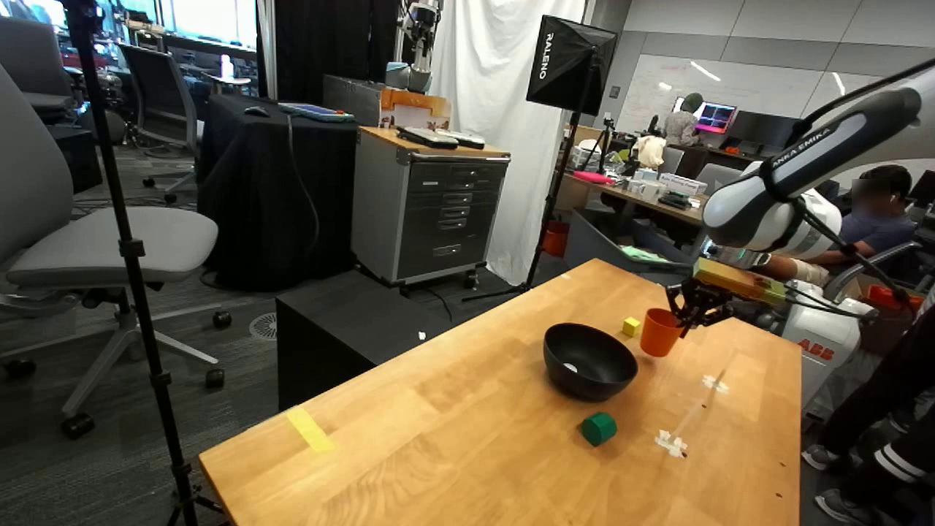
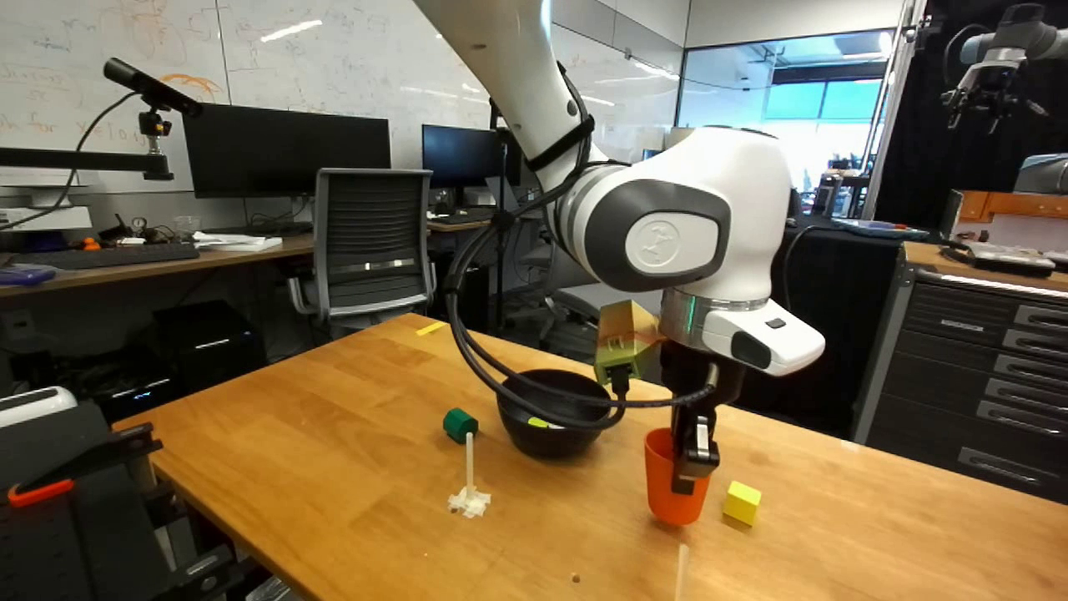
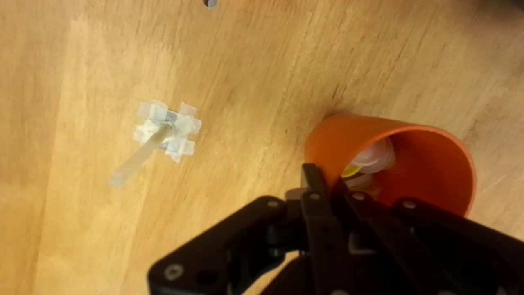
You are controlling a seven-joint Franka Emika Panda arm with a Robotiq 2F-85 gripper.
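In the wrist view, my gripper is shut on the near wall of an orange cup (image 3: 432,172), one finger inside and one outside. A pale translucent round piece (image 3: 376,156) and a bit of yellow show within that cup. The second exterior view has the orange cup (image 2: 661,481) nearly upright below the gripper (image 2: 685,485), beside a yellow block (image 2: 742,502). Whether the cup's base touches the table is hard to tell. A black bowl (image 1: 589,351) stands nearby, with a small white item (image 1: 570,367) inside.
A green block (image 1: 600,429) lies in front of the bowl. Thin translucent sticks rise from taped bases (image 1: 671,443) on the wooden table (image 1: 421,447). Much of the table toward the yellow tape strip (image 1: 310,429) is bare.
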